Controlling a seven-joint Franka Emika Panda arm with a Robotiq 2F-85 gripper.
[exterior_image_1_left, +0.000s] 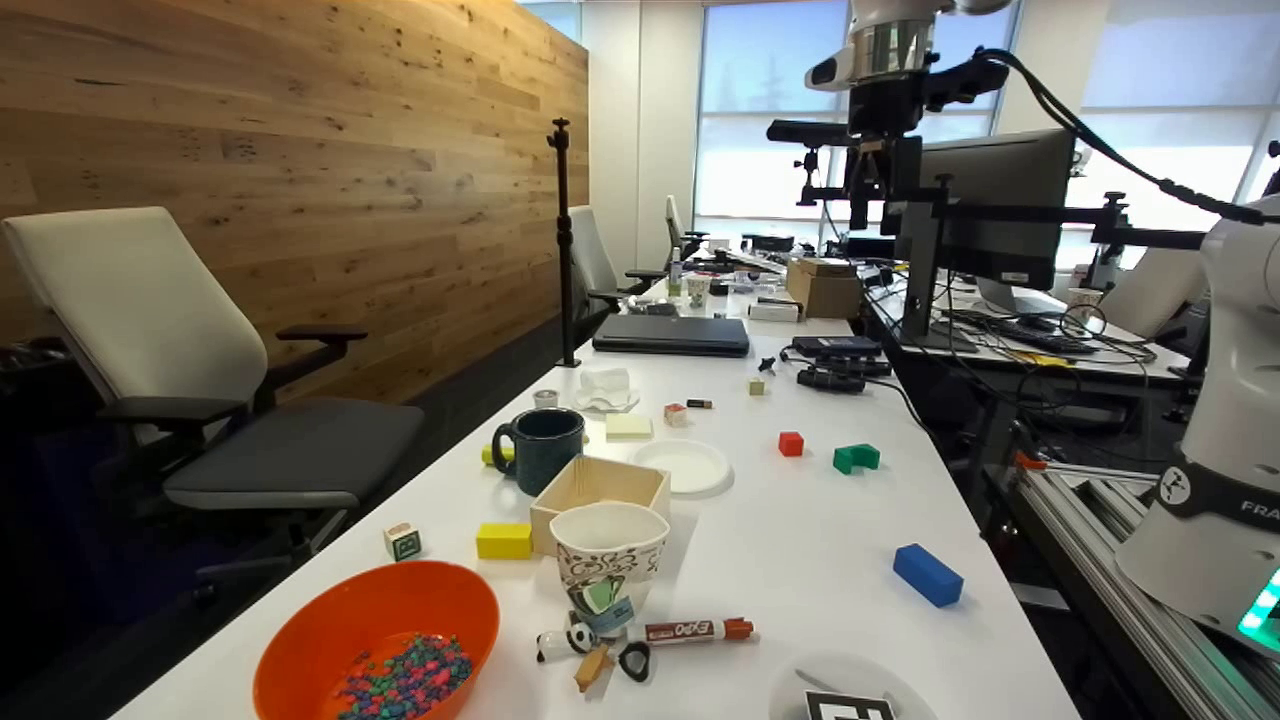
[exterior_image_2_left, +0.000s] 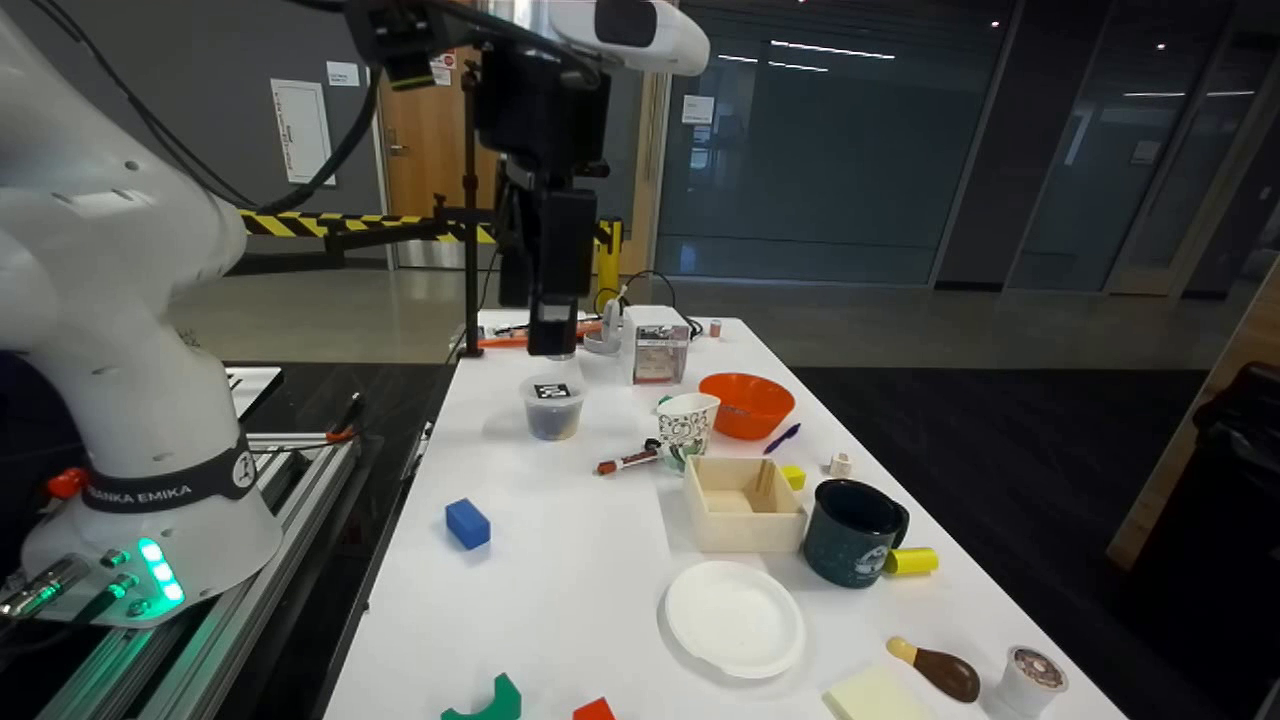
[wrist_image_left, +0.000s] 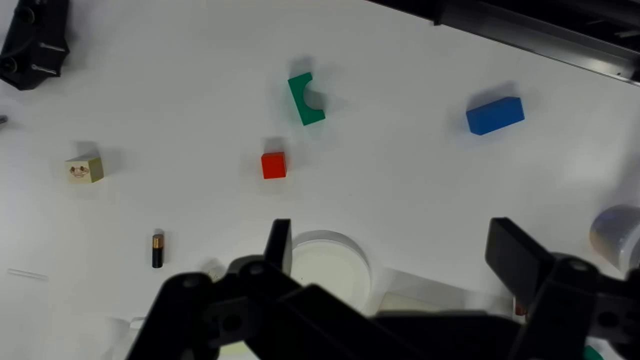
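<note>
High above the white table hangs my gripper, its two black fingers (wrist_image_left: 279, 247) spread wide with nothing between them. In the wrist view a red cube (wrist_image_left: 273, 165), a green arched block (wrist_image_left: 304, 99) and a blue block (wrist_image_left: 495, 115) lie apart from one another on the bare tabletop. A white plate (wrist_image_left: 330, 273) shows partly behind the left finger. Exterior view 2 has an empty-looking wooden box (exterior_image_2_left: 746, 532) beside a dark mug (exterior_image_2_left: 853, 535), with a patterned paper cup (exterior_image_2_left: 687, 424) behind the box.
An orange bowl (exterior_image_1_left: 377, 601) holds small coloured pieces. Near it lie a marker (exterior_image_1_left: 698, 630) and a yellow block (exterior_image_1_left: 504, 541). A lidded tub (exterior_image_2_left: 553, 409) stands toward the table's far end. The tabletop between the blue block and the plate is clear.
</note>
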